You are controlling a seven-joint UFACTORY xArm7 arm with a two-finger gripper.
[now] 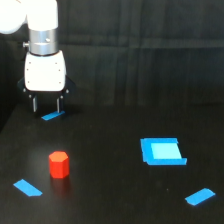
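A small red block (59,164), six-sided in outline, rests on the black table in the lower left. My white arm reaches down at the upper left, and its dark gripper (46,104) hangs behind the block, clear of it. The two fingers stand apart, with no object visible between them. To the right lies a pale square (165,151) bordered with blue tape, and nothing sits on it.
Strips of blue tape mark the table: one (27,188) at the front left, one (200,197) at the front right, and one (53,115) near the gripper. Black curtain closes off the back. Between block and square the table is bare.
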